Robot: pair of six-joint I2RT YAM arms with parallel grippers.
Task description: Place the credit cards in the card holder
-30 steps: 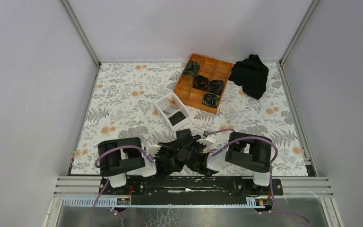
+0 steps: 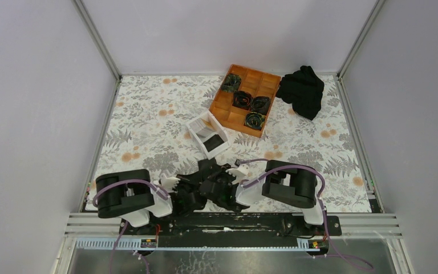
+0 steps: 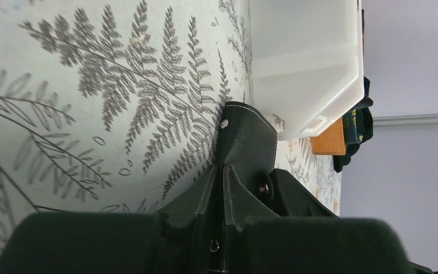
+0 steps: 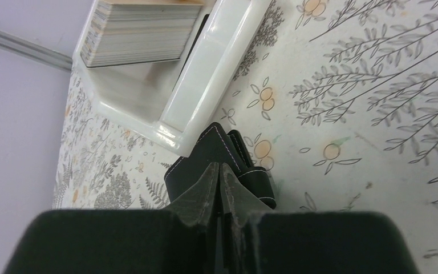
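Observation:
The black leather card holder [image 3: 245, 128] lies low at the front middle, just in front of the white box, between both grippers. My left gripper is shut on it, with its snap and white stitching showing. In the right wrist view the holder [image 4: 199, 160] shows as folded flaps near the box's corner; my right gripper has its fingertips close together on it, and whether they grip it is unclear. The white box [image 2: 197, 125] holds a stack of cards [image 4: 137, 31] and a dark piece.
An orange wooden tray [image 2: 222, 105] with several dark coiled items stands behind the box. A black cloth [image 2: 301, 91] lies at the back right. The table's left and right sides are clear.
Both arms and the dark holder between them have shifted to the left over the last second, the left arm more so.

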